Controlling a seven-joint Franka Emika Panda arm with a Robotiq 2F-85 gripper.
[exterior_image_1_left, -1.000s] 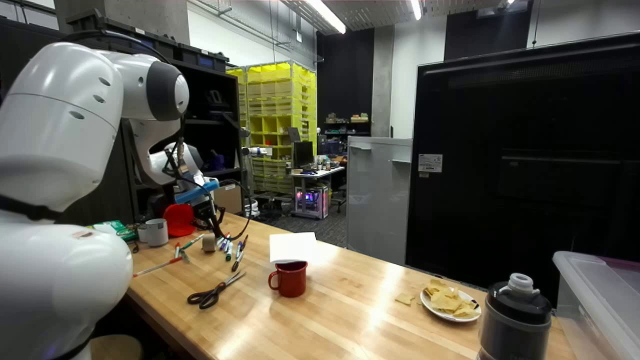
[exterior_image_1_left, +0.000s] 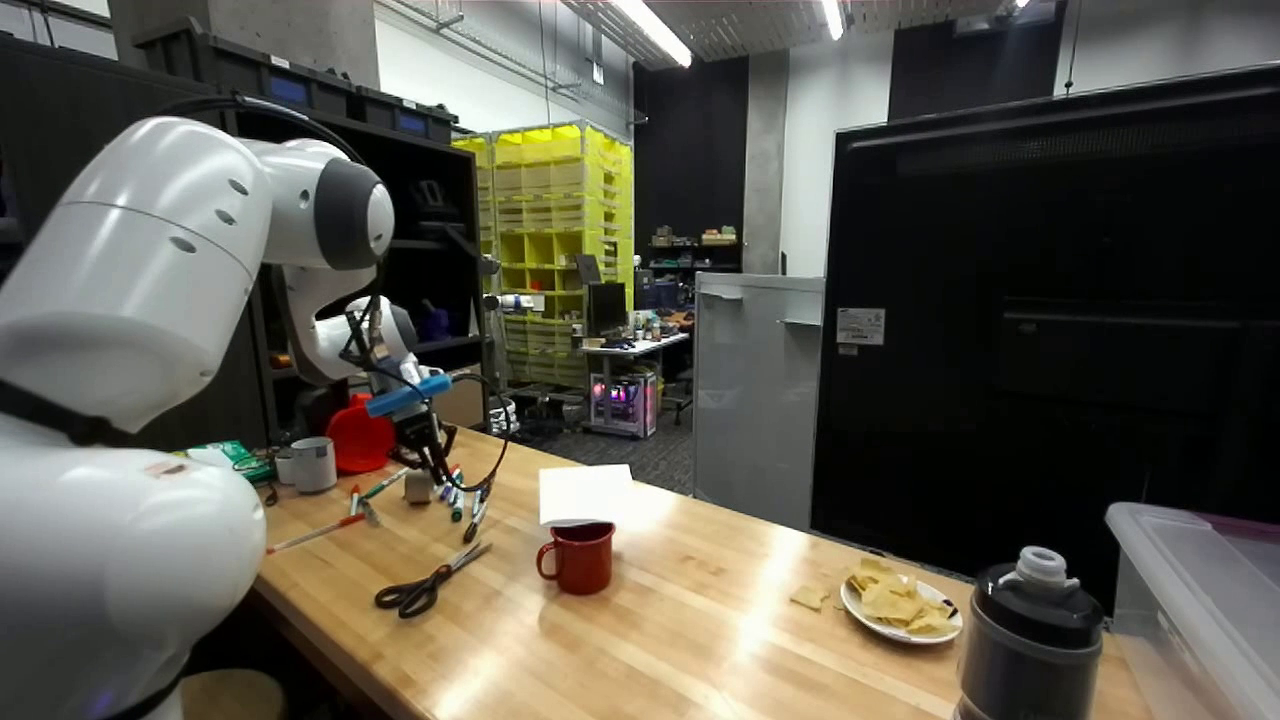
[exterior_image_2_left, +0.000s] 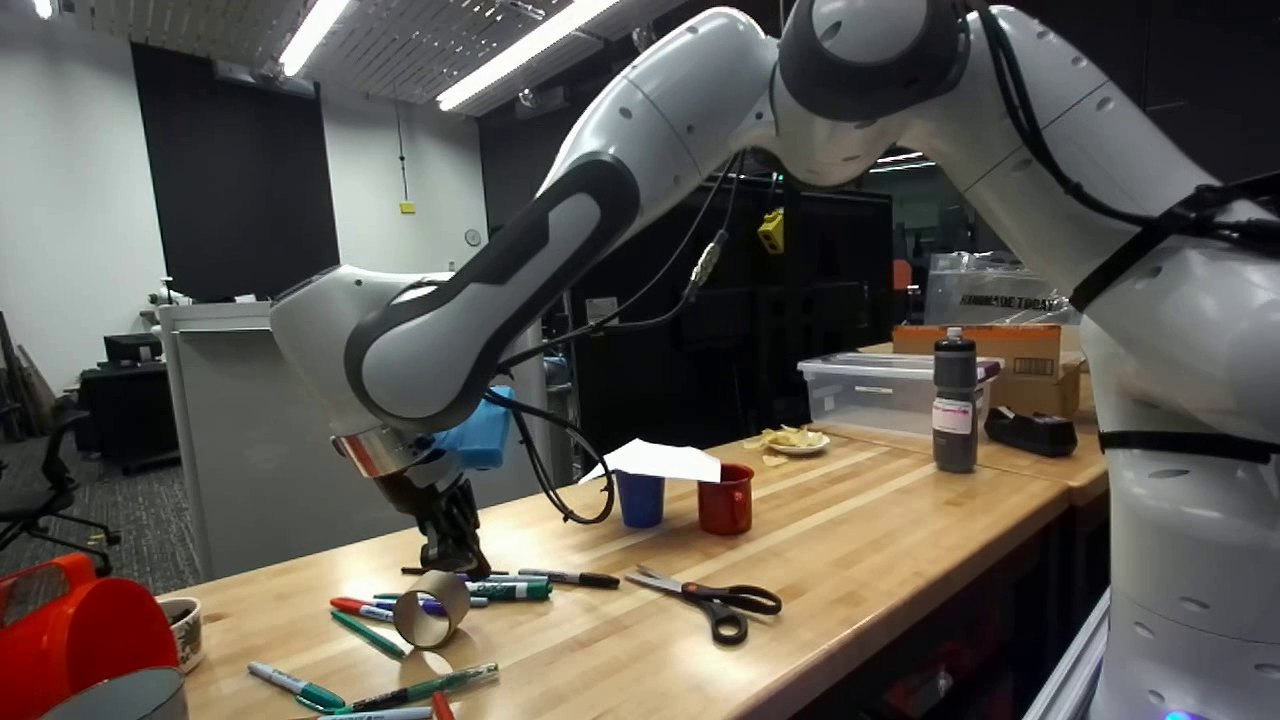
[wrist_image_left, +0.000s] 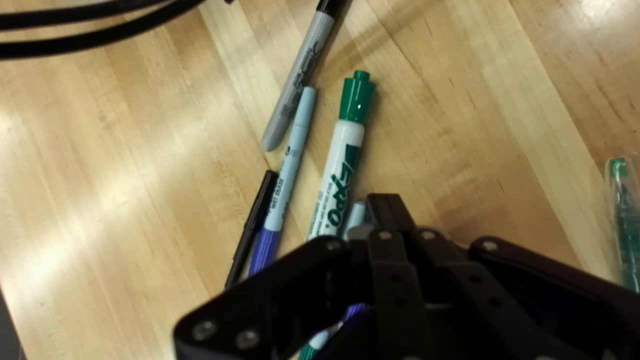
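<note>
My gripper is shut, with nothing visible between its fingers. It points down at a cluster of pens, low over the table, as exterior view 2 shows (exterior_image_2_left: 468, 564). In the wrist view, a white marker with a green cap, the Expo marker (wrist_image_left: 346, 156), runs partly beneath the gripper. Left of it lie a pale blue and purple marker (wrist_image_left: 285, 177), a grey marker (wrist_image_left: 300, 84) and a black pen (wrist_image_left: 250, 231). Another pale blue marker (wrist_image_left: 356, 215) is mostly hidden by the fingers. A cardboard ring (exterior_image_2_left: 451, 593) stands close by the gripper.
Scissors (exterior_image_2_left: 716, 596), a red mug (exterior_image_1_left: 584, 560), a blue cup (exterior_image_2_left: 642, 499) and white paper (exterior_image_1_left: 584, 492) occupy mid-table. A chip plate (exterior_image_1_left: 902, 632) and bottle (exterior_image_1_left: 1032, 648) stand farther along. A red container (exterior_image_2_left: 108, 636) is at the other end. Open wood lies beyond the mug.
In exterior view 1, the arm has come lower and slightly to the right, bringing the gripper down toward the pens. Objects on the table look unmoved.
</note>
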